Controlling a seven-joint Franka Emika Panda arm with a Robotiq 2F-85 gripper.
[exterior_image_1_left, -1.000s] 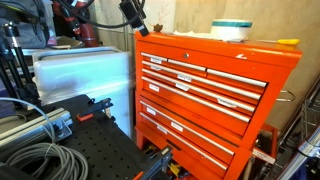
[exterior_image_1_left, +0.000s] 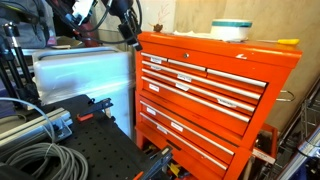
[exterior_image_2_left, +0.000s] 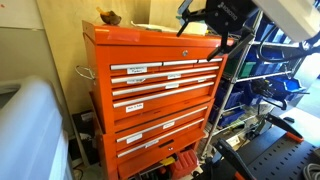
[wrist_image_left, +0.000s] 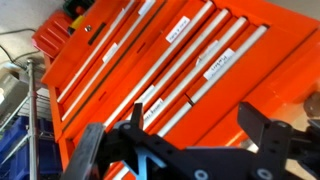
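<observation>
A red tool chest (exterior_image_1_left: 205, 62) with several labelled drawers stands across from the arm, and every drawer in its upper part looks closed. My gripper (exterior_image_1_left: 135, 40) is near the chest's upper left corner in exterior view 1, fingers apart. Exterior view 2 has the gripper (exterior_image_2_left: 200, 32) in front of the chest's upper drawers. In the wrist view, dark fingers (wrist_image_left: 92, 148) stand wide apart on either side, with nothing between them; drawer fronts with pale handle strips (wrist_image_left: 190, 65) run diagonally beyond. No contact with the chest shows.
On the chest top are a round white-and-teal container (exterior_image_1_left: 232, 30) and a yellow-handled item (exterior_image_1_left: 288, 41). Small items lie low at the chest's base (exterior_image_2_left: 180, 165). A white bin (exterior_image_1_left: 85, 75) stands left of the chest; coiled cable (exterior_image_1_left: 45, 160) lies on the dark table (exterior_image_1_left: 100, 145).
In exterior view 1, my gripper has come down a little and tilts more downward near the chest's left corner. The chest and its drawers look the same.
</observation>
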